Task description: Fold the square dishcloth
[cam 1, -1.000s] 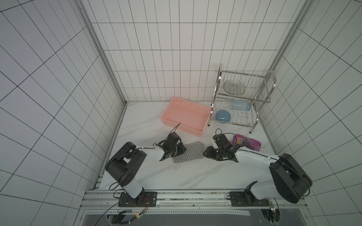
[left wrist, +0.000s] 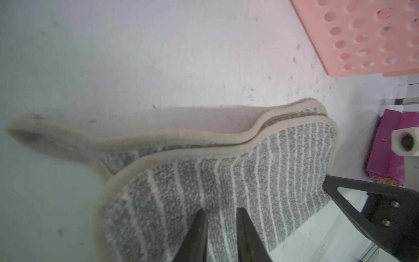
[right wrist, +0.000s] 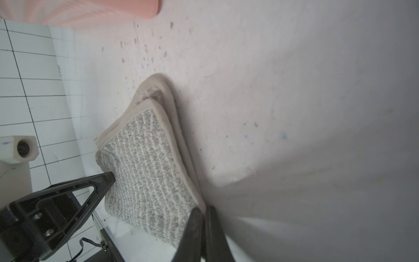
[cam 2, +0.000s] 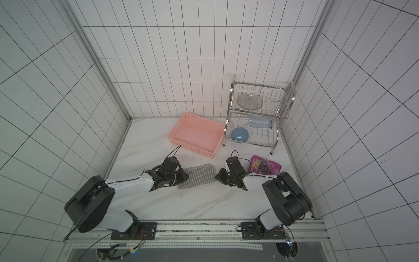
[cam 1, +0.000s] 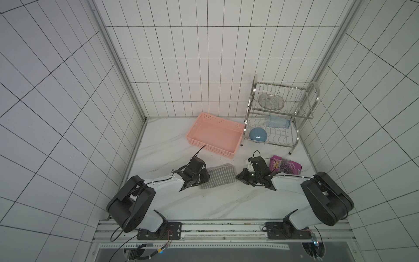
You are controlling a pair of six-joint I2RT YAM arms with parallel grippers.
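Observation:
The grey striped dishcloth with a beige hem lies folded in layers on the white counter, between both grippers. In the left wrist view, my left gripper is over the cloth, its two fingertips a little apart. In the right wrist view, my right gripper is at the cloth's hemmed edge, fingertips close together; whether cloth is between them I cannot tell.
A pink basket stands behind the cloth. A steel dish rack holds plates at the back right. A purple packet lies behind my right arm. The counter's left part is clear.
My left gripper has moved left and slightly toward the front, toward the cloth's left end. My right arm has shifted slightly, its gripper staying by the cloth's right edge.

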